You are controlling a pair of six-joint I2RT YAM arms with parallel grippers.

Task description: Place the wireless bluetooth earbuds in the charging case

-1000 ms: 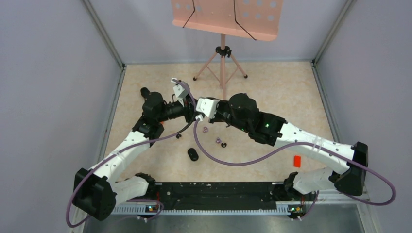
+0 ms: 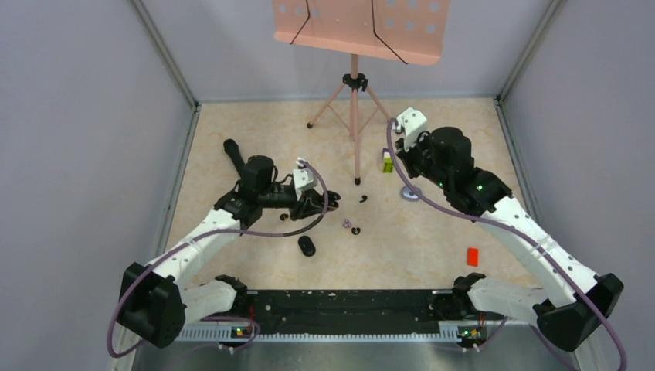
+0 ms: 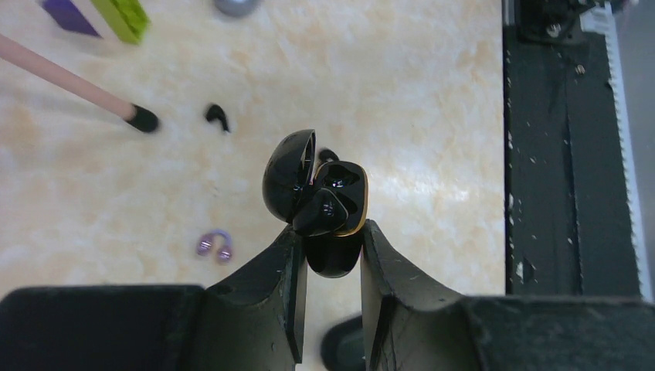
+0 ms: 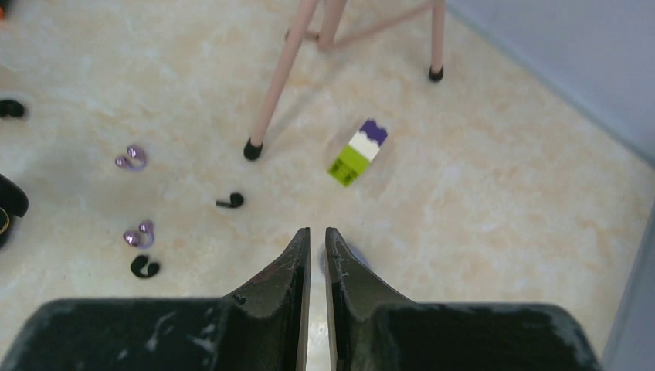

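My left gripper is shut on the black charging case [image 3: 335, 224], whose lid stands open; a dark earbud shape shows inside. On the floor lie a black earbud [image 4: 232, 201], another curled black piece [image 4: 145, 268] and purple earbuds [image 4: 134, 158], with a second purple pair [image 4: 140, 236]. My right gripper is raised at the right, its fingers close together with only a narrow gap, nothing seen between them.
A green, white and purple block [image 4: 354, 158] lies by the pink stand's leg [image 4: 270, 100]. Also on the floor are a grey disc [image 2: 409, 193], a black oval object [image 2: 307, 246] and a red block [image 2: 473, 256]. The right floor is mostly clear.
My right arm has drawn away from the left gripper toward the back right. The left gripper, with the case, has moved somewhat lower in the top view.
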